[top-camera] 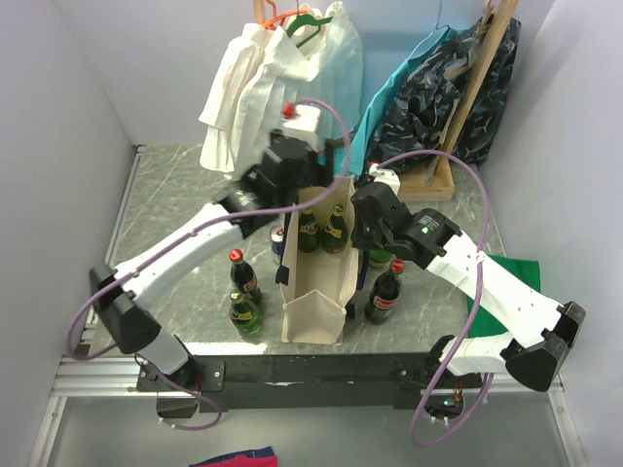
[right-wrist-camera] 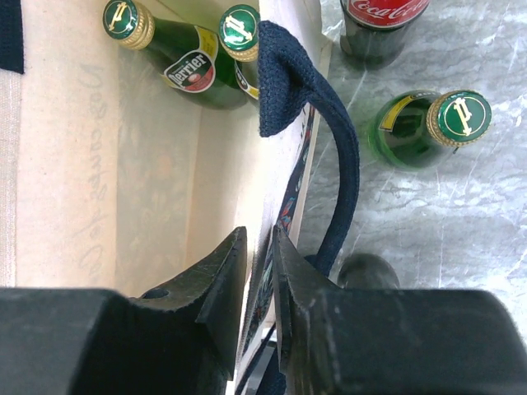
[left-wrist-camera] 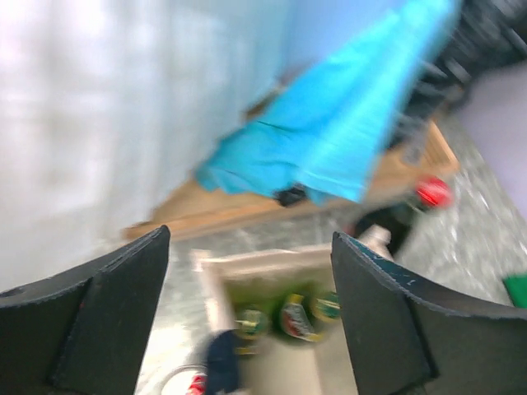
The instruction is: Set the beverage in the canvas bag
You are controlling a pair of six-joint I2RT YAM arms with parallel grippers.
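The cream canvas bag (top-camera: 317,282) stands open in the middle of the table. Inside it, green bottles (top-camera: 334,232) with yellow labels stand toward the far end; the right wrist view shows two bottle caps (left-wrist-camera: 251,321) there. My left gripper is high over the bag's far end, its fingers wide apart with nothing between them. In the right wrist view my right gripper has the bag's right-hand rim (right-wrist-camera: 265,197) between its parted fingertips, not yet pinched, beside the dark handle (right-wrist-camera: 342,156). Outside the bag on the left are a cola bottle (top-camera: 243,275) and a green bottle (top-camera: 245,313).
Right of the bag stand a cola bottle (top-camera: 384,294) and a green bottle (right-wrist-camera: 412,127), close to my right arm. White clothes (top-camera: 292,92) and a blue cloth (left-wrist-camera: 305,123) hang at the back. A green cloth (top-camera: 511,287) lies far right. The table's far left edge is clear.
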